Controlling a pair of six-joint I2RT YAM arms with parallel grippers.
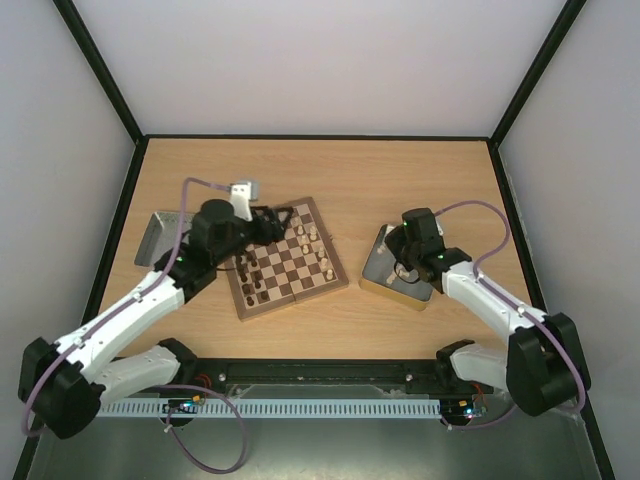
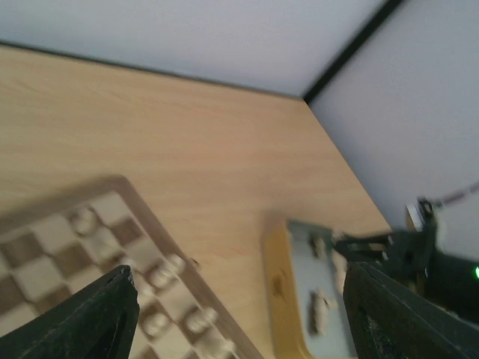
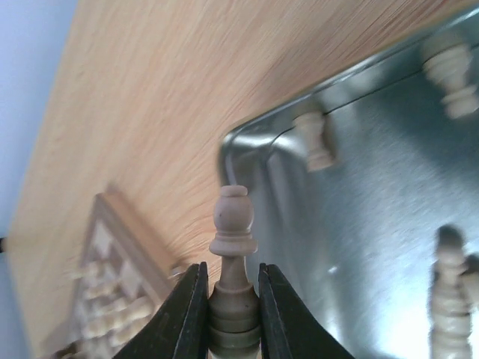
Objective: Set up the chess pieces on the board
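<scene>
The wooden chessboard [image 1: 287, 287] holds dark pieces along its left side and light ones on its right. My left gripper [image 1: 280, 218] hangs over the board's back part; in the left wrist view its fingers [image 2: 90, 318] stand open and apart. My right gripper is shut on a light wooden chess piece [image 3: 233, 235], held sideways over the tray [image 3: 352, 254]. More light pieces lie on their sides in that tray, such as a small one [image 3: 314, 138] by the far wall.
A second metal tray [image 1: 152, 238] sits at the table's left, partly behind the left arm. Bare tabletop [image 1: 350, 170] lies behind the board and between board and right tray. Dark frame rails and pale walls border the table.
</scene>
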